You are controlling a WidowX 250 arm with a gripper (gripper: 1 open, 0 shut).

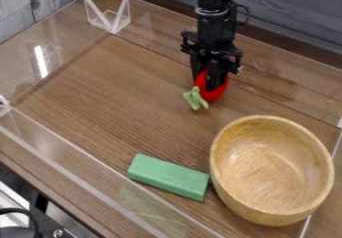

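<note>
The black gripper (210, 65) hangs over the back middle of the wooden table, shut on a red object with a green leafy top (214, 87), which looks like a toy strawberry or vegetable. The green part points down and toward the lower left. Whether the object touches the table is hard to tell.
A tan bowl (270, 171) fills the lower right. A green block (167, 176) lies left of it near the front. A clear plastic item (107, 12) stands at the back left. The left and middle of the table (94, 102) are clear.
</note>
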